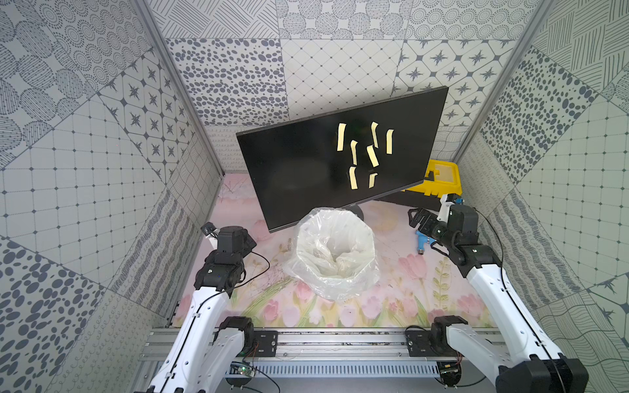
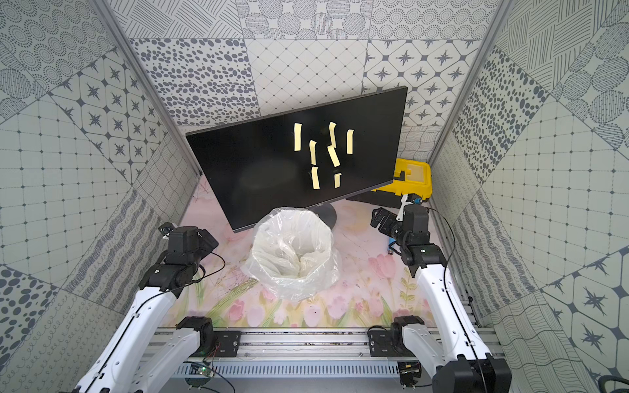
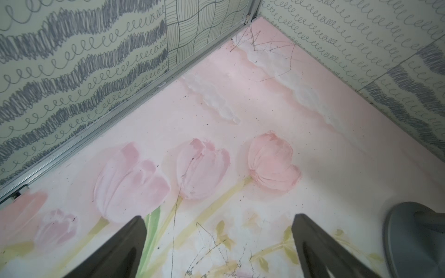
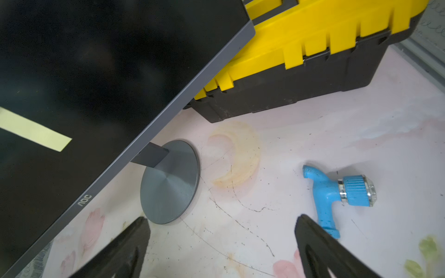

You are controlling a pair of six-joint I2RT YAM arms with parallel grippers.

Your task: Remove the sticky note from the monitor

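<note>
Several pale yellow sticky notes [image 1: 372,156] cling to the right half of the black monitor [image 1: 295,170], which stands tilted at the back. In the right wrist view one sticky note [image 4: 34,128] shows at the left, near the lower bezel. My right gripper is open above the table, right of the monitor's lower edge, its fingers empty. On the left side, my left gripper hovers over bare tabletop with its fingers wide apart and nothing between them. A bin with a clear plastic liner [image 1: 334,288] sits in front of the monitor.
Behind the monitor's right end stands a yellow and black toolbox [image 4: 296,88]. A blue tap-like object [image 4: 326,194] lies on the table near my right gripper. The monitor's round base [image 4: 171,190] rests on the table. Tabletop left of the bin is clear.
</note>
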